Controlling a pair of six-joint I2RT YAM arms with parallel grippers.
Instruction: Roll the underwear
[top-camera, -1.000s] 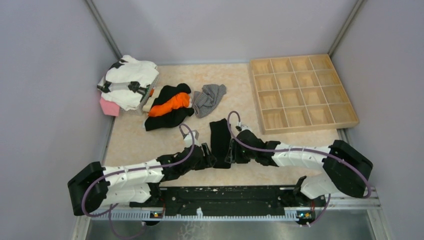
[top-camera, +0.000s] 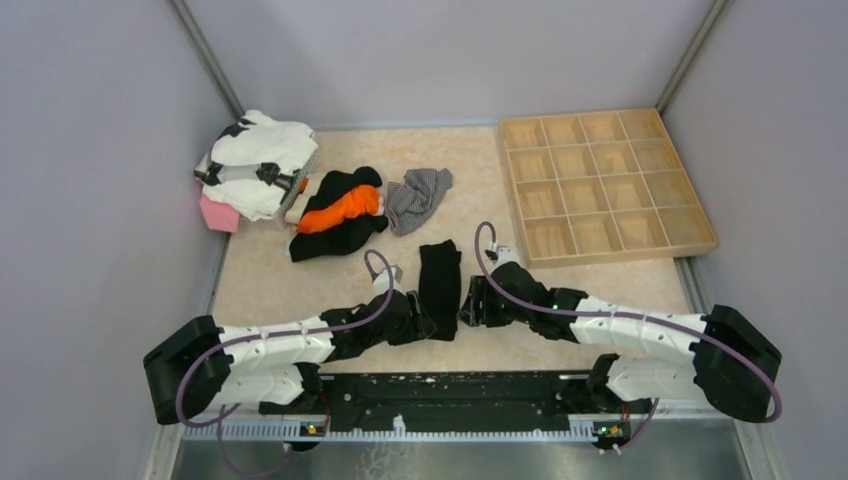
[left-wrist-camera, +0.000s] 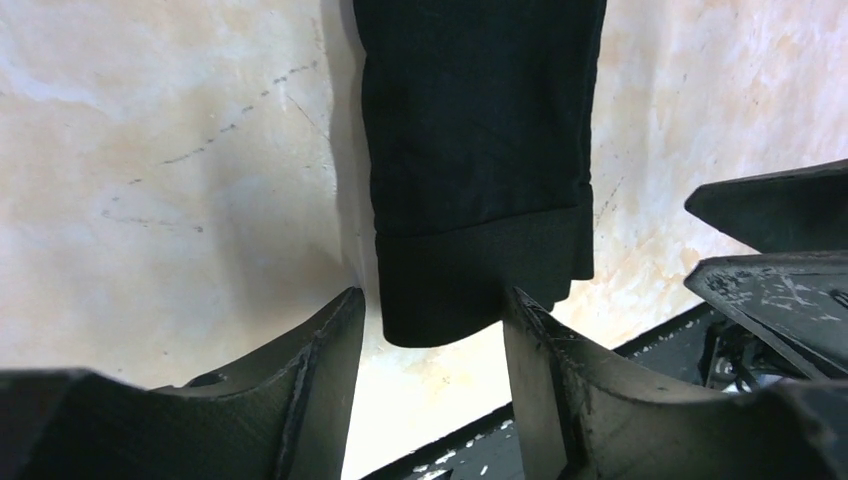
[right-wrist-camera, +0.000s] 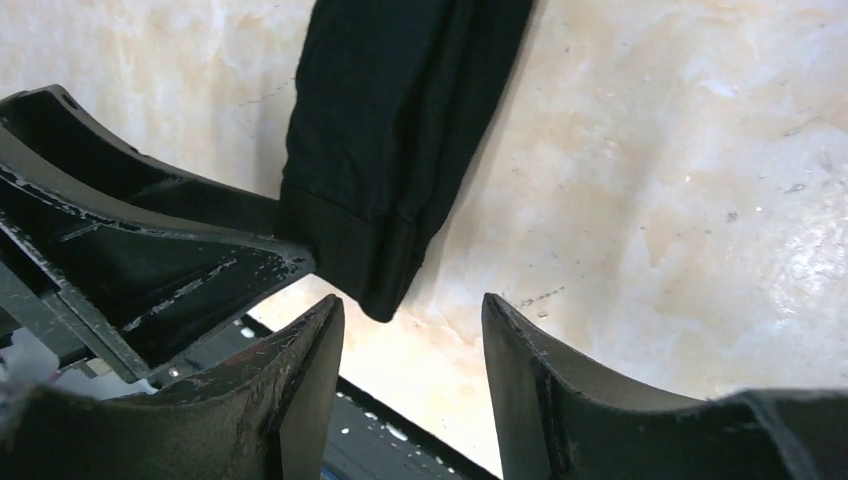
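Observation:
The black underwear (top-camera: 440, 280) lies as a long folded strip on the table between my grippers, also seen in the left wrist view (left-wrist-camera: 470, 150) and right wrist view (right-wrist-camera: 390, 120). Its near end has a band folded across it. My left gripper is open just over that near end, fingers spread either side of part of it. My right gripper is open at the strip's right side, fingers over bare table and the near corner, which shows between them.
A wooden compartment tray (top-camera: 530, 230) sits back right. A pile of clothes (top-camera: 340, 205), a grey cloth (top-camera: 418, 195) and a basket with white fabric (top-camera: 255, 160) are back left. Bare table surrounds the strip.
My right gripper has moved rightward, away from the strip's middle. My left gripper has shifted slightly right and down. The strip's near end sits slightly lower than a second ago.

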